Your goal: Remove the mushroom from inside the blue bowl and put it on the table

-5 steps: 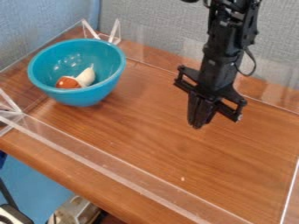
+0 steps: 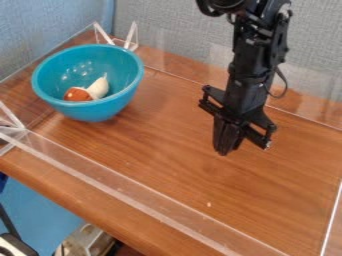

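The blue bowl [image 2: 130, 83] stands upright at the back left of the wooden table [image 2: 167, 165]. Inside it lies what looks like the mushroom [image 2: 98, 88], with a pale white part and an orange-red part at its lower left; whether these are one piece is hard to tell. Well to the right of the bowl, my black gripper [image 2: 229, 143] points down over the table, apart from the bowl and the mushroom. Its dark fingers overlap in this view, so their spacing is unclear. No object shows at their tips.
Clear low walls edge the table, with clear triangular braces at the left and back left. A grey panel [image 2: 174, 28] rises behind. The table's middle and front are bare. Clutter [image 2: 87, 243] lies below the front left edge.
My gripper has come down slightly and shifted a little to the left over the last second. The bowl and its contents have stayed in place.
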